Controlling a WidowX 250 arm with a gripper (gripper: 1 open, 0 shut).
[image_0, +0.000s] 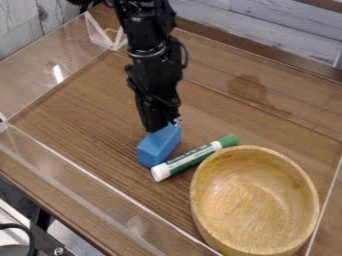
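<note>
My black gripper (152, 120) hangs from the top of the view, shut, with its tip at the upper end of a blue block (158, 146); whether it touches the block I cannot tell, and nothing shows clearly between its fingers. The block lies on the wooden surface at the centre. A white tube with one green end lies diagonally just to the right of the block.
A large round tan bowl (254, 202) fills the lower right, close to the tube. Clear plastic walls edge the wooden surface (80, 120) at left and front. The left and back of the surface are clear.
</note>
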